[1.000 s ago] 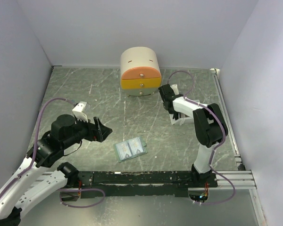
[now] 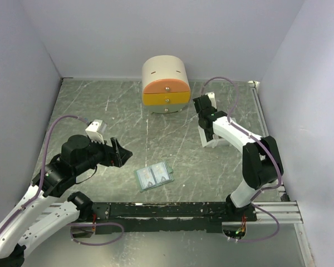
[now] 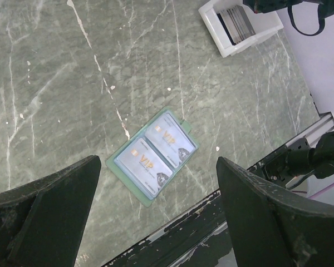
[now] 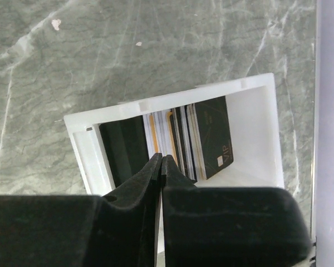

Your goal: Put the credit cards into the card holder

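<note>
Two VIP credit cards (image 3: 146,166) lie side by side on a green tray (image 3: 122,183) on the table, below the middle in the top view. A white card holder (image 4: 250,133) at the right holds several cards (image 4: 211,128), with a dark VIP card at one end. My right gripper is over the holder, shut, with nothing visible between its fingertips. My left gripper (image 2: 122,150) hangs open and empty above the table, left of the green tray.
A rounded cabinet (image 2: 166,72) with orange and yellow drawers stands at the back middle. The middle and left back of the table are clear. A wall borders the holder's right side.
The right arm has risen and shifted slightly toward the front right over the card holder. The left arm and the cards on the green tray look unchanged.
</note>
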